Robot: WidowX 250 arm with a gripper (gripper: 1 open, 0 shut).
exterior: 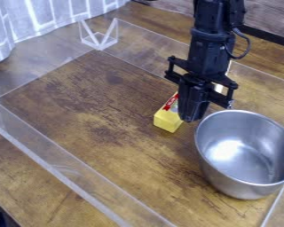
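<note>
My black gripper (190, 110) hangs at the upper right, just above the yellow box (166, 121) with red print, partly covering it. Its fingertips point down, close to the box's top, and look shut; whether anything is between them is hidden. A large steel bowl (243, 151) sits to the right, its rim just beside the gripper.
The wooden table (74, 97) is clear on the left and front. Transparent walls (61, 168) run along its sides. A small white wire-like piece (98, 34) stands at the upper left.
</note>
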